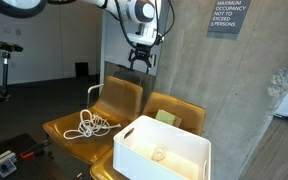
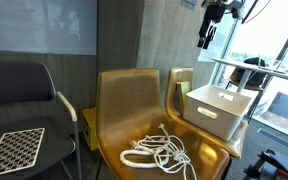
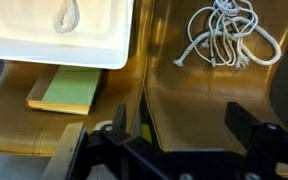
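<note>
My gripper point(image 1: 141, 64) hangs in the air above the backs of the brown chairs; in the wrist view its dark fingers are spread wide with nothing between them. A white box point(image 1: 164, 150) stands on the right-hand chair. Inside it lies a small pale loop of rope point(image 3: 68, 14). On the seat of the other brown chair rests a loose heap of white rope point(image 1: 92, 125), also seen in exterior view 2 as a tangle point(image 2: 162, 152).
Behind the box a green book point(image 3: 68, 88) lies on the brown seat. A black chair point(image 2: 59, 120) with a checkered board point(image 2: 14, 148) stands apart at the left in exterior view 2. Bare brown seat point(image 3: 189, 115) shows below the rope heap.
</note>
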